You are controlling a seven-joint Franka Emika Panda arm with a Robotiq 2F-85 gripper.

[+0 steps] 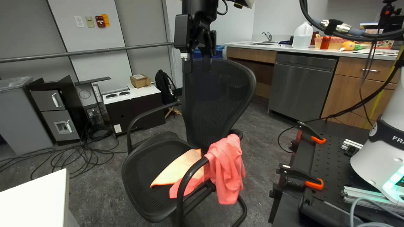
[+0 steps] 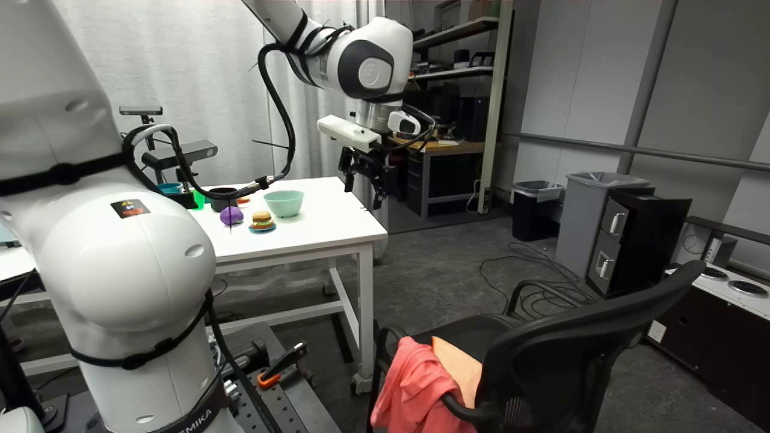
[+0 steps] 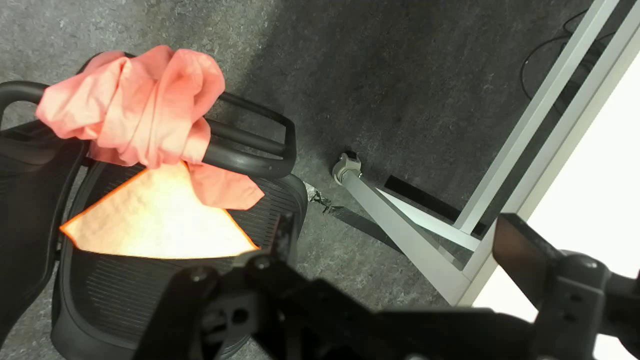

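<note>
My gripper is open in the wrist view, its two dark fingers wide apart with nothing between them. It hangs in the air above the floor, between the black office chair (image 3: pixel 114 300) and the white table (image 3: pixel 600 180). Over one armrest of the chair a coral-pink cloth (image 3: pixel 144 108) lies draped and bunched, one end trailing onto the seat. An orange-edged pale cloth (image 3: pixel 156 216) is spread on the seat, partly under the pink one. In exterior view 2 the gripper (image 2: pixel 363 195) stands well above the chair and apart from both cloths.
On the white table a mint bowl (image 2: pixel 283 202), a purple ball-like thing (image 2: pixel 231 216) and a toy burger (image 2: pixel 261 220) stand together. Orange-handled clamps (image 1: pixel 314 184) line the robot's mount. Cables (image 1: pixel 87 151) lie on the floor near the grey bin (image 1: pixel 22 117).
</note>
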